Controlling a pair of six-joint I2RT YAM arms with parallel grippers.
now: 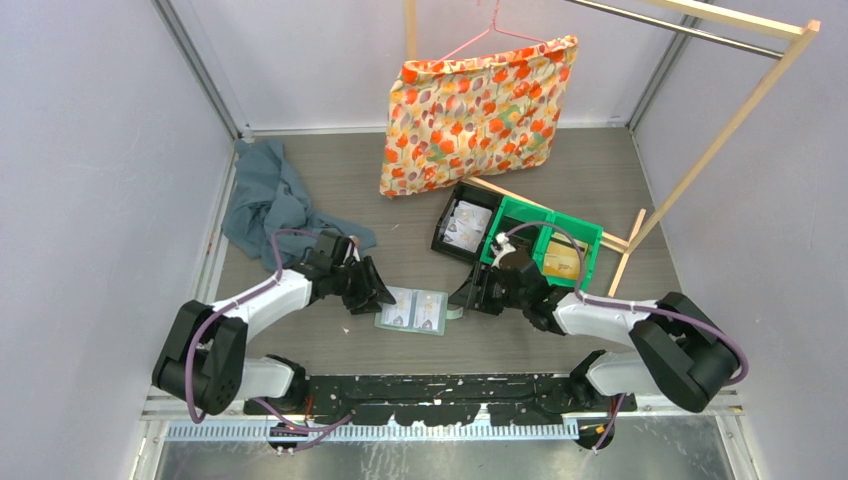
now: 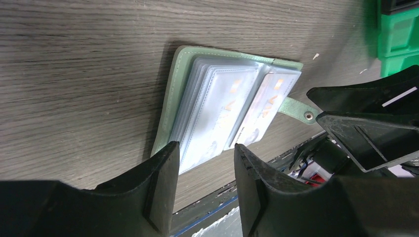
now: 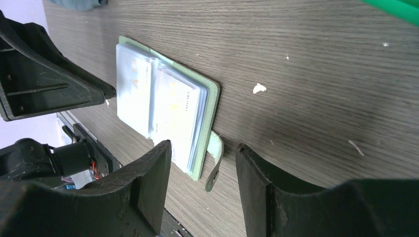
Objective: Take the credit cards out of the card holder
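Note:
The light green card holder (image 1: 410, 326) lies open on the table between both grippers, its clear sleeves (image 2: 215, 113) holding pale cards (image 3: 175, 113), its snap strap (image 2: 299, 111) toward the right gripper. My left gripper is open just above the holder's left end, nothing between its fingers. My right gripper is open by the strap end of the holder, nothing between its fingers.
Green bins (image 1: 582, 228) and a black bin (image 1: 444, 240) with card-like items stand at the back right. A blue cloth (image 1: 270, 200) lies back left, and a floral fabric (image 1: 475, 110) hangs at the back. My right gripper is in front of the bins.

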